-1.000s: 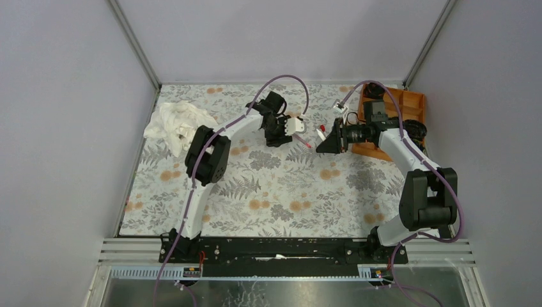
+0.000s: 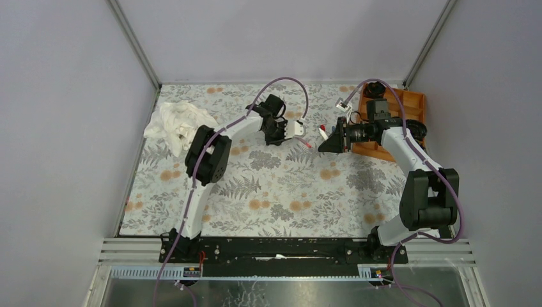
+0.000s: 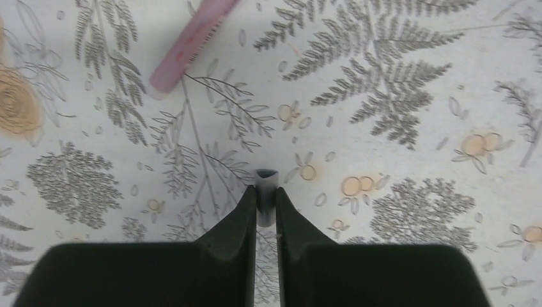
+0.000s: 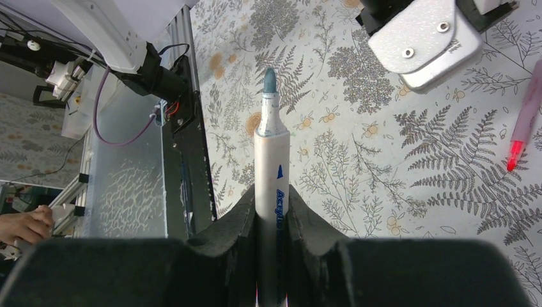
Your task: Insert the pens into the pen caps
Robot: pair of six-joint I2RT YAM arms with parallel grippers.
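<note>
A small grey translucent cap (image 3: 266, 181) is pinched upright between the fingertips of my left gripper, its dark open-looking end uppermost in the left wrist view. My right gripper is shut around a white marker pen (image 4: 272, 160) lettered in blue, whose bare teal tip (image 4: 270, 81) points away from the fingers. In the top view, the left gripper (image 2: 278, 137) and the right gripper (image 2: 327, 142) stand apart, the white pen showing at the right one. A pink pen (image 2: 303, 141) lies on the cloth between them; its red end (image 4: 514, 157) shows in the right wrist view.
An orange-brown compartment box (image 2: 412, 102) stands at the right behind the right arm, with dark coiled items in it. A crumpled white cloth (image 2: 176, 125) lies at the far left. The front and middle of the patterned tabletop (image 2: 275, 192) are otherwise clear.
The left gripper has shifted slightly. My right gripper has edged very slightly to the right with the pen. Both keep their hold.
</note>
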